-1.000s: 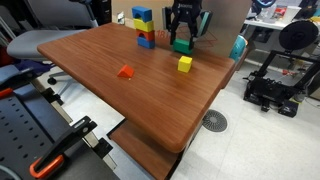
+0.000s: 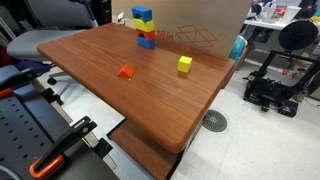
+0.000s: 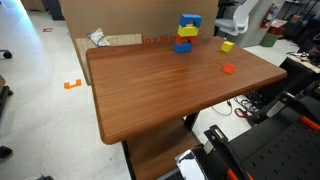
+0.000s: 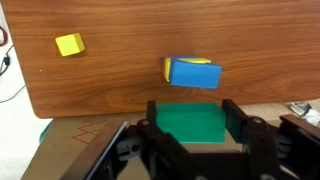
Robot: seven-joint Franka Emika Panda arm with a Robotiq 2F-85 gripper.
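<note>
In the wrist view a green block sits between the fingers of my gripper, which is shut on it. Neither exterior view shows the gripper or this block. A stack stands upright at the table's back: blue block on top, then a yellow block, a red block and a lower blue block. From above, the wrist view shows the stack's blue top with a yellow edge behind it, just beyond the green block. Height between them is hard to judge.
A yellow cube lies alone on the wooden table. A red triangular piece rests nearer the robot's side. A cardboard panel rises behind the back edge. Much of the table is bare.
The green block rose from the table's back, right of the stack, and has now left the top of exterior view 1. The stack looks unchanged.
</note>
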